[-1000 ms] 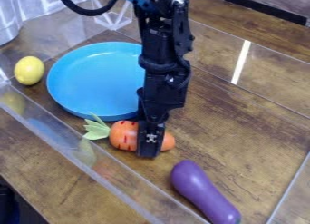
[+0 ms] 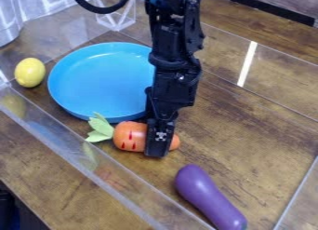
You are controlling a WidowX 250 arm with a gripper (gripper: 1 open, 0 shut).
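Note:
A toy carrot [image 2: 130,137] with pale green leaves lies on the wooden table in front of a blue plate. The black gripper [image 2: 159,139] is lowered over the right part of the carrot, its fingertips at the carrot's body; it appears open, though the dark fingers partly hide the carrot there.
A yellow lemon [image 2: 32,72] sits left of the plate. A purple eggplant [image 2: 206,195] lies at the front right. A clear panel edge runs along the lower left. The table's right side [image 2: 248,113] is mostly bare.
The gripper has shifted very slightly at the carrot; otherwise the scene looks the same.

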